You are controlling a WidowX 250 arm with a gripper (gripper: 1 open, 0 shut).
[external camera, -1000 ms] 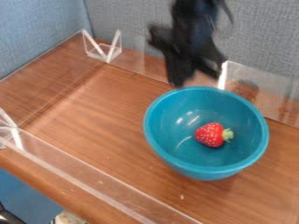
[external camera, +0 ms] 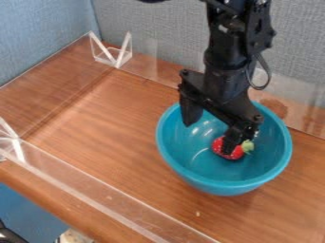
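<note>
My black gripper reaches down into a teal bowl at the right of the wooden table, its fingers open, one of them over a red strawberry with a pale green top. The strawberry lies in the bowl, partly hidden behind a finger.
The wooden table is clear to the left. Clear plastic guards line its edges, with bracket-like pieces at the back left and left front. Grey padded walls stand behind.
My gripper has come down and to the right, from above the back of the table into the bowl over the strawberry. The bowl has not visibly moved.
</note>
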